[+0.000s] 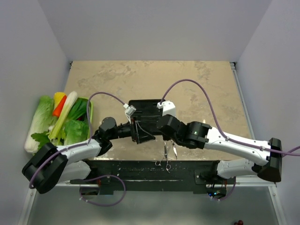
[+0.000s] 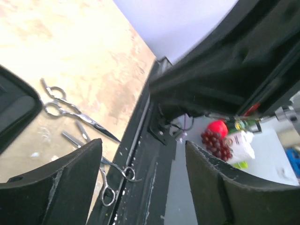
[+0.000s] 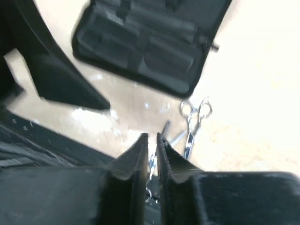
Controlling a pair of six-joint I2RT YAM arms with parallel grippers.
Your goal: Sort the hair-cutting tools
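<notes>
Two pairs of silver scissors lie on the table's front part. The closed scissors (image 3: 191, 129) rest beside the case, their blades pointing forward. The spread scissors (image 2: 105, 161) have their handles over the dark front edge. A black compartmented case (image 1: 140, 104) sits behind them, partly hidden by the arms. My left gripper stands open by the case's front, nothing between its fingers. My right gripper is slightly open, a narrow gap between its tips; the spread scissors show beyond them, partly covered by the fingers.
A green basket (image 1: 92, 117) of vegetables stands at the table's left side. Both arms crowd close together over the case. The back and right of the tabletop (image 1: 206, 89) are clear.
</notes>
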